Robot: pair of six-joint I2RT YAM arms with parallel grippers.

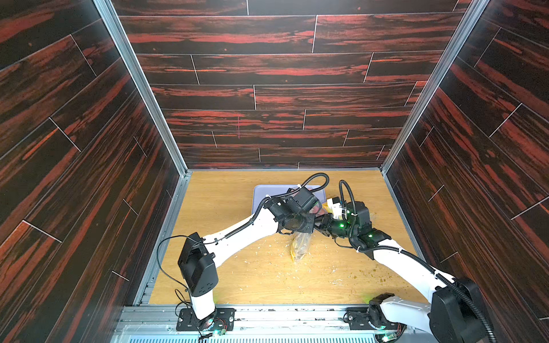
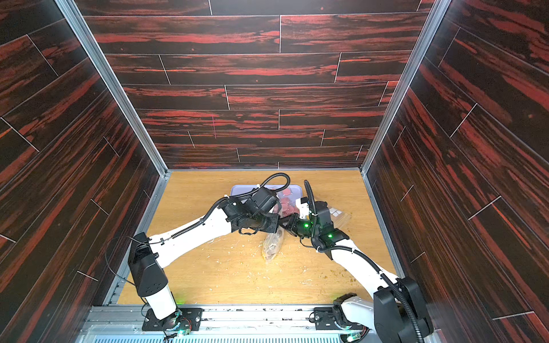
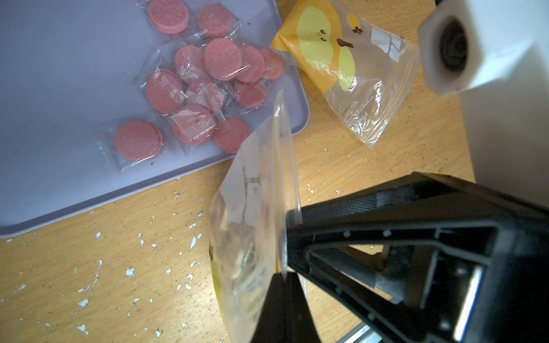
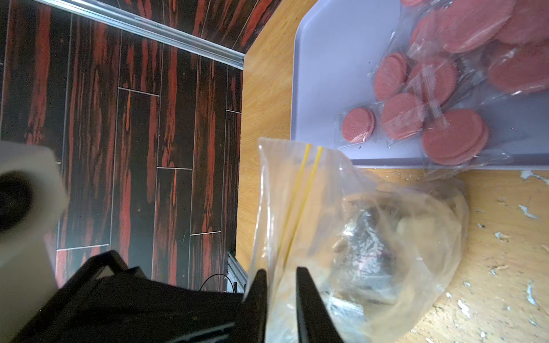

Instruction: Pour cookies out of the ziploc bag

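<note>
A clear ziploc bag [image 3: 246, 228] with a yellow side hangs above the table, its zip strip [image 4: 300, 200] facing upward. My left gripper is shut on the bag's top edge. My right gripper is part open, its fingers on either side of the plastic near the zip strip. In the left wrist view it comes in from the right against the bag's rim. Wrapped contents show only vaguely through the bag. Several pink cookies [image 3: 137, 140] in clear wrappers lie in the lilac tray [image 3: 63, 103] behind the bag.
Another ziploc bag [image 3: 343, 63], yellow with a cartoon print and seemingly empty, lies on the wooden table right of the tray. White flecks [image 3: 130, 272] are scattered on the tabletop. Open table [image 1: 257, 280] stretches in front of the arms.
</note>
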